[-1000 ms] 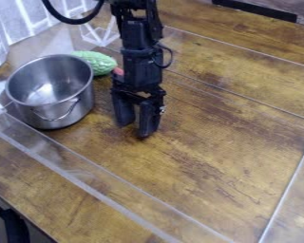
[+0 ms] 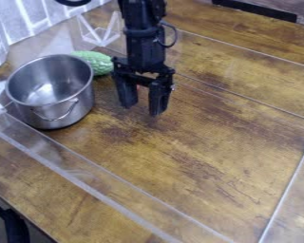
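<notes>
My black gripper (image 2: 143, 95) hangs low over the wooden table, right of the steel pot and near its middle-back. Its two dark fingers point down and appear spread apart; whether anything small sits between them is hard to see. A steel pot (image 2: 49, 90) with a handle stands at the left. Behind it lies a long, bumpy green vegetable (image 2: 94, 63), like a bitter melon, partly hidden by the pot.
The wooden table (image 2: 212, 157) is clear to the right and front. Clear strips run along its front left and right side. A pale translucent sheet or curtain (image 2: 15, 24) is at the back left.
The gripper has turned about its vertical axis and shifted slightly up in the view. The pot and the green vegetable stay where they were.
</notes>
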